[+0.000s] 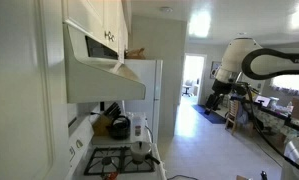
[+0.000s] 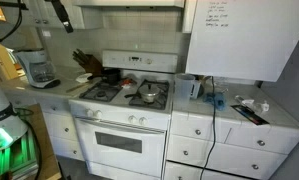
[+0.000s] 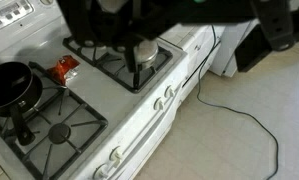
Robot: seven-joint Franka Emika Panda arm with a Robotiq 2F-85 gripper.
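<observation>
My gripper (image 1: 215,102) hangs in the air at the right in exterior view 1, well away from the stove's burners. Two dark, blurred fingers spread apart along the top of the wrist view, and the gripper is open with no object visible between them. Below the camera lies the gas stove (image 3: 109,92). A black pan (image 3: 11,86) sits on a left burner, a red packet (image 3: 65,68) lies on the stovetop, and a silver pot (image 3: 146,50) stands partly hidden behind a finger. Exterior view 2 shows the silver pot (image 2: 149,93) on the stove's right side.
Right of the stove, the counter (image 2: 224,112) carries a grey container (image 2: 184,86), a blue cloth (image 2: 217,100) and small items. A range hood (image 1: 104,82) overhangs the stove. A black cable (image 3: 239,110) trails across the floor, which is otherwise largely clear in the wrist view.
</observation>
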